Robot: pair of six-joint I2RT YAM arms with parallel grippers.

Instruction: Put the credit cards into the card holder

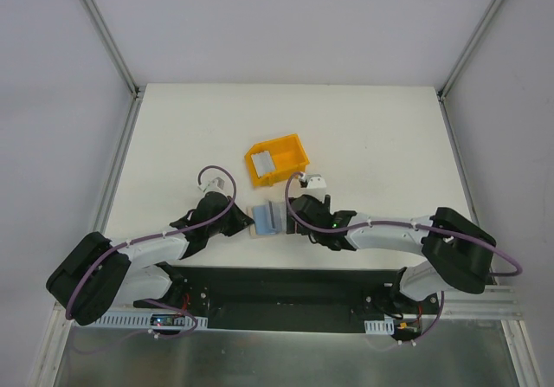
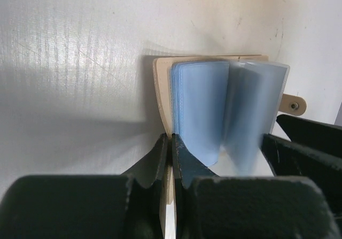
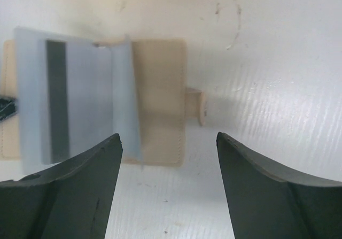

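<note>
The open card holder (image 1: 260, 221), with tan covers and bluish clear sleeves, lies between my two grippers. In the left wrist view my left gripper is shut on the holder's near left edge, the tan cover (image 2: 161, 84) showing between its fingers. My right gripper stands open over the holder's right cover (image 3: 160, 100), nothing held. A card with a dark stripe (image 3: 57, 100) shows behind a raised sleeve in the right wrist view. Pale cards (image 1: 263, 163) lie in the left part of an orange box.
That orange box (image 1: 299, 151) stands just behind the holder. A tan strap with a snap (image 2: 293, 105) sticks out from the holder's right side. White table (image 1: 199, 127) is clear at the back and on both sides.
</note>
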